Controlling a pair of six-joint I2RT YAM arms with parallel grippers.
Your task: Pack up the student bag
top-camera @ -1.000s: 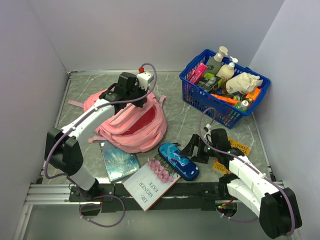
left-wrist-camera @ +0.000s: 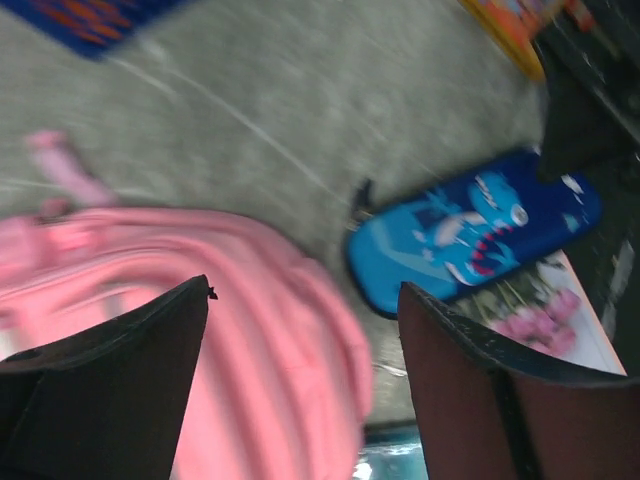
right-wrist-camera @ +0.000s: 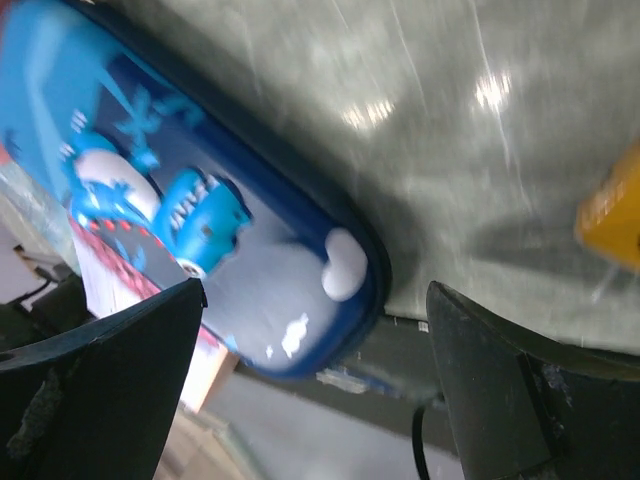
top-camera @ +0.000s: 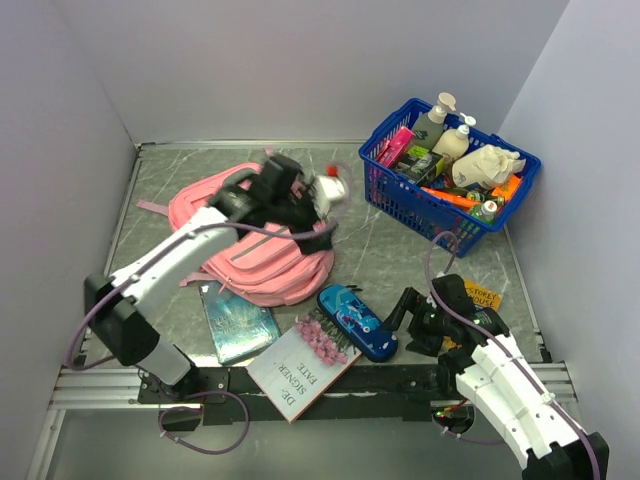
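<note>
A pink bag (top-camera: 282, 275) lies at the left of the grey surface. Above its right part is my left gripper (top-camera: 322, 238), blurred; in the left wrist view its fingers (left-wrist-camera: 130, 385) stand apart with nothing between them, over the pink fabric. A blue pencil case (top-camera: 357, 322) with a cartoon picture rests partly on a white book (top-camera: 295, 375). A teal book (top-camera: 238, 325) sits in front of the bag, partly under it. My right gripper (top-camera: 395, 333) is open beside the pencil case; in the right wrist view the case (right-wrist-camera: 290, 300) shows beyond its spread fingers (right-wrist-camera: 500, 385).
A blue basket (top-camera: 415, 208) full of bottles and packets stands at the back right. Yellow-orange items (top-camera: 483, 296) lie near the right arm, partly covered by it. Bare surface lies between bag and basket. Walls close off the back and sides.
The left gripper has moved right and toward the front, away from the bag's zipped part. The bag's opening, red inside earlier, looks closed over. The right gripper has shifted slightly right and frontward.
</note>
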